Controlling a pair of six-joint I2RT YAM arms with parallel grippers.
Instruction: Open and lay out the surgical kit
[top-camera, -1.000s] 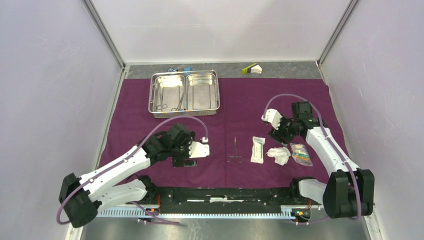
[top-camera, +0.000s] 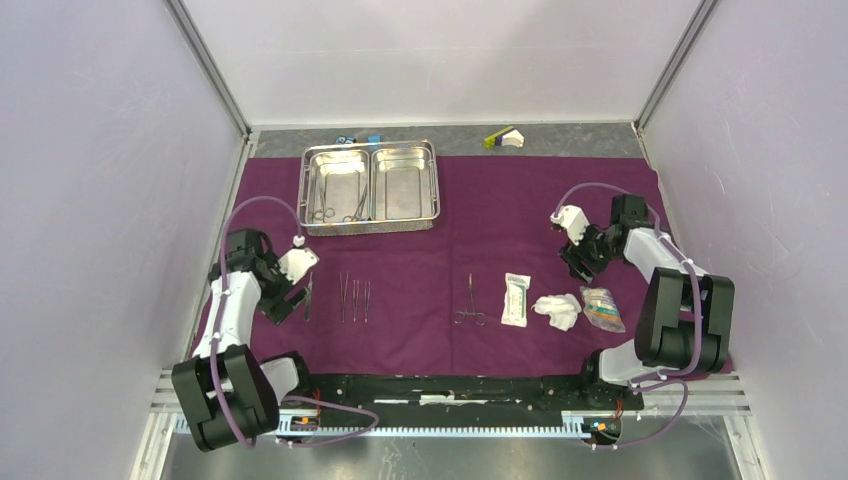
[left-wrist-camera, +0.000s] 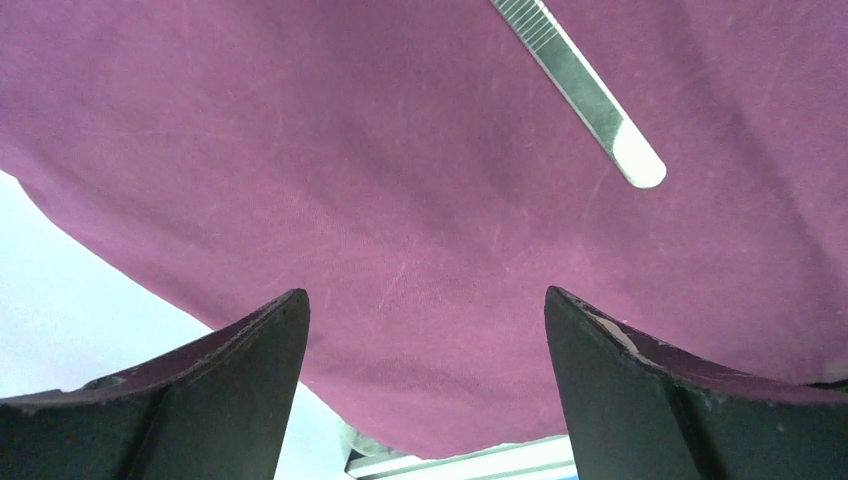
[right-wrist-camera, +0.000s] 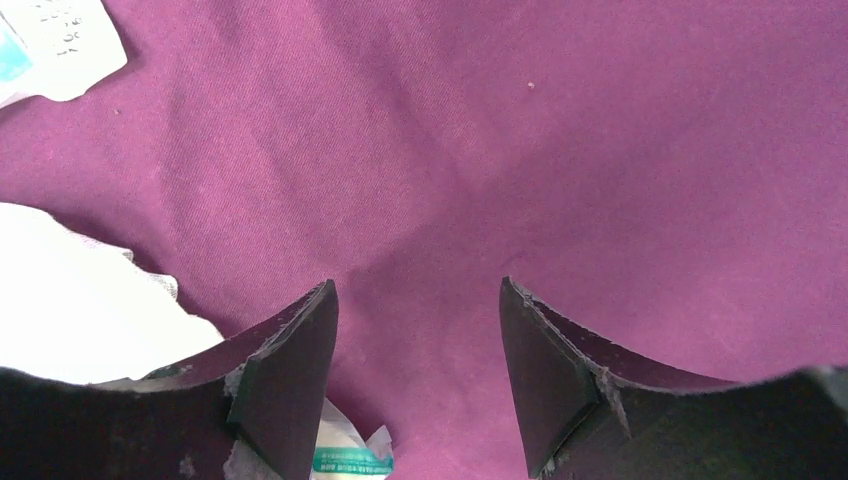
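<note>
On the purple drape (top-camera: 450, 250) lie a row of thin steel instruments (top-camera: 355, 300), a scalpel-handle-like flat instrument (left-wrist-camera: 580, 90), a clamp (top-camera: 470, 312), a white packet (top-camera: 516, 298), a crumpled gauze (top-camera: 555, 310) and a plastic bag (top-camera: 603, 310). The steel tray (top-camera: 434, 200) holds scissor-like tools in its left compartment; the right one is empty. My left gripper is open at the drape's left, beside the flat instrument, holding nothing. My right gripper is open over bare drape, above and beside the gauze and bag.
Small items, one yellow-green (top-camera: 498, 136), lie on the grey strip behind the drape. Side walls stand close to both arms. The drape's middle and back right are largely clear.
My left arm has moved left from over the middle-left to the drape's left edge, uncovering the row of instruments. My right arm has shifted right.
</note>
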